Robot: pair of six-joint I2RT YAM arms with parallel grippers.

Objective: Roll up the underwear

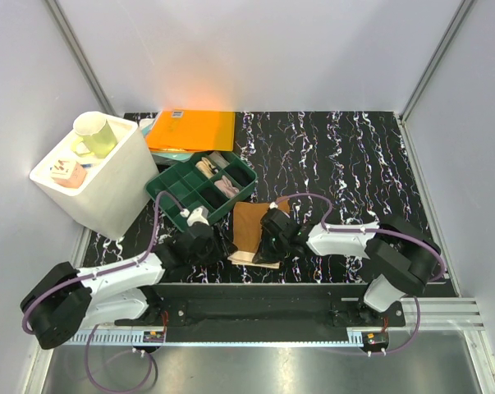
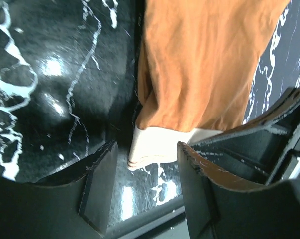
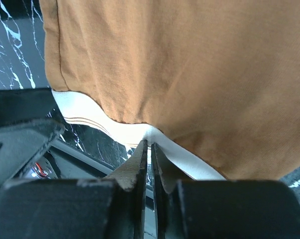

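The brown underwear [image 1: 249, 223] with a white waistband [image 1: 245, 258] lies on the black marbled table, band toward the front edge. In the right wrist view my right gripper is shut on the white waistband [image 3: 102, 117], partway along its length; the brown cloth spreads beyond. At the band's left end, my left gripper is open. From the left wrist view, the corner of the waistband [image 2: 149, 147] shows in the gap between its fingertips, not clamped. The right arm hides part of the cloth in the top view.
A green divided box [image 1: 161, 187] with a few rolled items stands behind the left gripper. Further left is a white bin [image 1: 107, 193], and an orange folder [image 1: 194, 130] lies at the back. The table [image 1: 346, 164] is clear at the back right.
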